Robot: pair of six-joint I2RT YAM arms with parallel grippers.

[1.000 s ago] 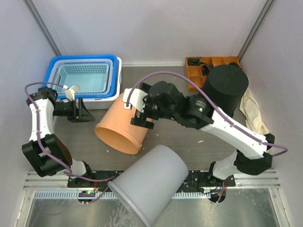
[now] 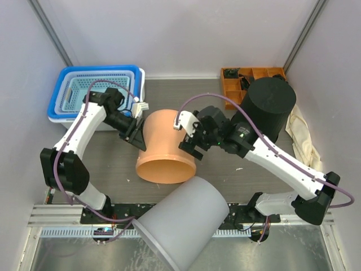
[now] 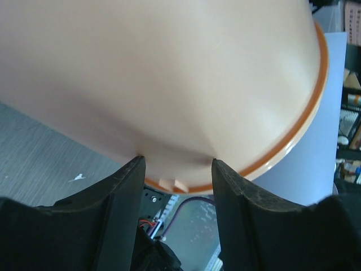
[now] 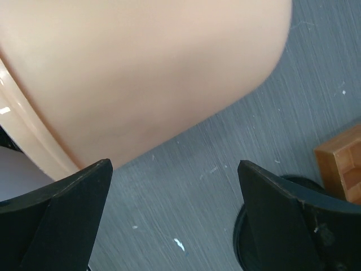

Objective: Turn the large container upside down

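Observation:
A large orange container [image 2: 167, 141] lies on its side between my arms, its mouth facing the front edge. Its pale wall [image 3: 169, 73] fills most of the left wrist view, with the rim curving along the bottom and right. My left gripper is partly open at the container's left side, nothing visibly clasped between its fingers. On the opposite side, my right gripper stands wide open. The container's wall [image 4: 152, 68] and rim show ahead of the right fingers; whether they touch it I cannot tell.
A big grey container [image 2: 183, 223] lies tilted at the front. To the right stand a black container [image 2: 265, 107], an orange divided tray [image 2: 232, 93] and a cream cloth [image 2: 303, 138]. A blue-rimmed basket [image 2: 59, 93] sits back left. Bare floor lies behind the orange container.
My left gripper has come rightward to the orange container's side. The orange container has shifted right and its mouth now faces more straight forward. My right gripper has moved right too.

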